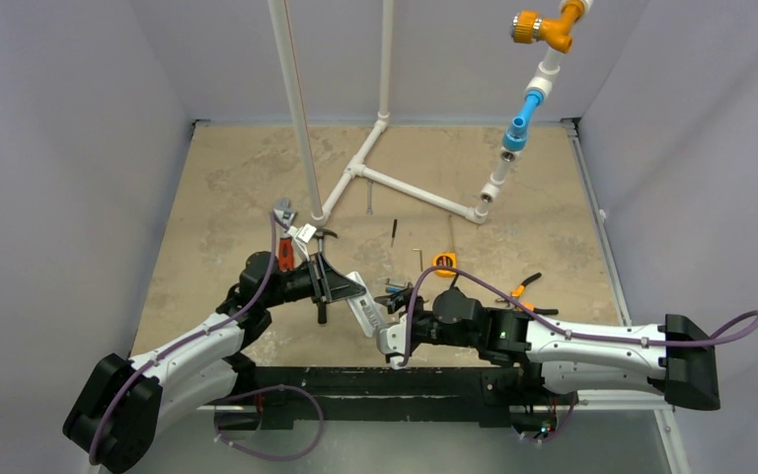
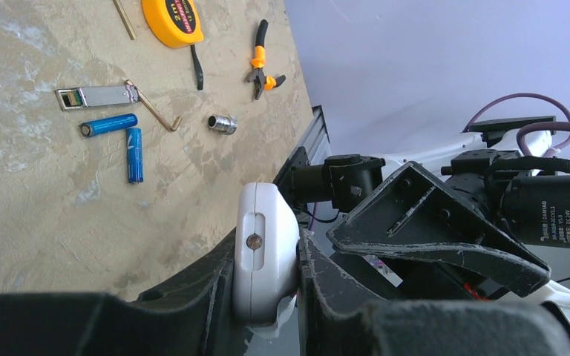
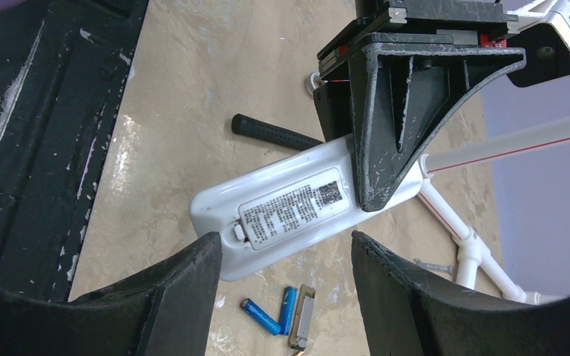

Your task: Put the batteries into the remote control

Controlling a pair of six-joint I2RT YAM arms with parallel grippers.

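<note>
A white remote control [image 1: 367,310] is held above the floor by my left gripper, which is shut on it. In the right wrist view the remote [image 3: 223,204] is tilted, its labelled face towards the camera, with a small white tab beside the label. Part of its far end is covered by the left finger. My right gripper stands open at the remote's free end, with nothing gripped between its fingers. Two blue batteries lie on the floor: one battery [image 2: 109,124] beside a metal module, the other battery [image 2: 134,156] just below it.
The metal module [image 2: 98,96], a brass hex key [image 2: 156,110] and a metal fitting [image 2: 223,124] lie around the batteries. Farther off are a tape measure [image 1: 444,263] and pliers [image 1: 525,287]. White pipes [image 1: 415,191] stand behind.
</note>
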